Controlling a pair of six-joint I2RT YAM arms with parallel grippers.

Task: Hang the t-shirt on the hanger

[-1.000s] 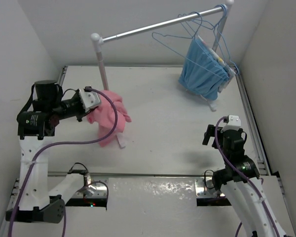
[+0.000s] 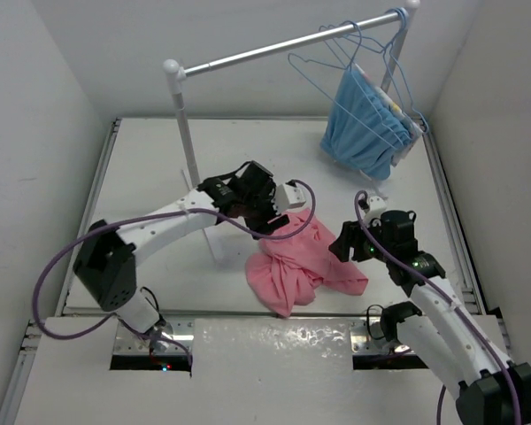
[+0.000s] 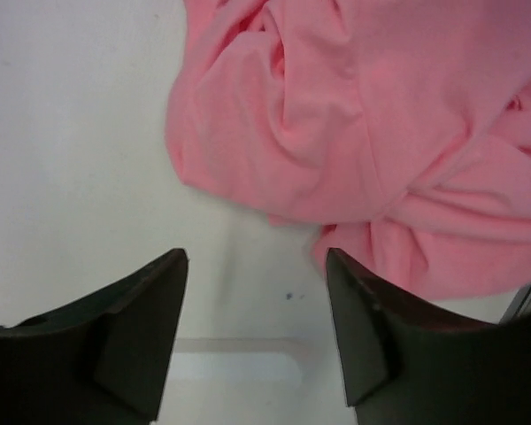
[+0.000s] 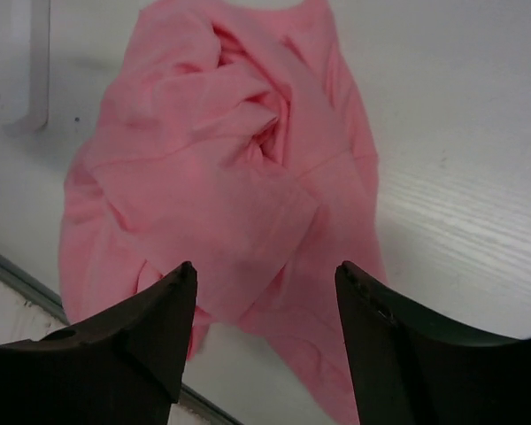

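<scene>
The pink t-shirt (image 2: 305,258) lies crumpled on the table in the middle of the top view, its folds bunched up. My left gripper (image 2: 270,230) is over its upper left part. In the left wrist view the left fingers (image 3: 128,323) stand apart, with only bare table between the tips and the shirt (image 3: 336,133) beyond them. Off the shirt's right side is my right gripper (image 2: 341,252). Its fingers (image 4: 150,332) are also apart, with the shirt (image 4: 221,195) spread in front of them and nothing gripped. Empty blue hangers (image 2: 332,84) hang on the rack's bar.
The white rack (image 2: 283,44) spans the back, one post standing left of the shirt. Blue clothing (image 2: 363,124) hangs at its right end. Table surface (image 2: 248,146) behind the shirt is clear.
The left arm carried the shirt right from beside the rack's left post, and it now lies released mid-table. My right gripper moved left toward it. The front hanger swung slightly.
</scene>
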